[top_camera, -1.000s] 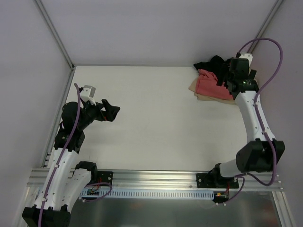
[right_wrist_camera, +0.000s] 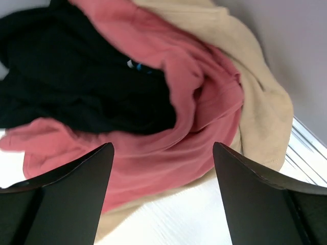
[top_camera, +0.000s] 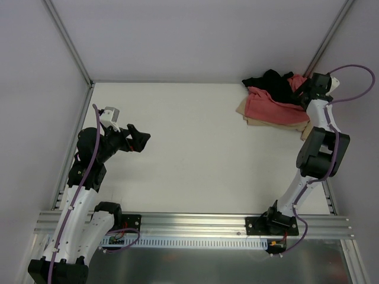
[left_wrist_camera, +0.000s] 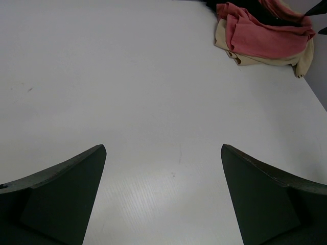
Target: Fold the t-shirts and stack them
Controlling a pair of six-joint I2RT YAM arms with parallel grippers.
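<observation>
In the far right corner lies a rumpled pile of shirts: a black shirt (top_camera: 273,84) on top, a coral shirt (top_camera: 269,108) under it and a beige shirt (top_camera: 276,125) at the bottom. Over the pile's right side hangs my right gripper, its fingers spread. Coral cloth shows past the fingertips, but none is pinched. Folds of the coral shirt (right_wrist_camera: 184,81) run beside the black shirt (right_wrist_camera: 76,76), and the beige shirt (right_wrist_camera: 268,120) hangs out at the right. My left gripper (top_camera: 140,139) is open and empty above the table's left side.
Most of the white table (top_camera: 189,148) is bare, from the left arm across to the pile. A wall (top_camera: 361,142) stands close to the pile on the right, with another wall behind it.
My right arm has lowered and shifted right over the pile, uncovering more of the coral shirt. The left arm and the shirts look unmoved.
</observation>
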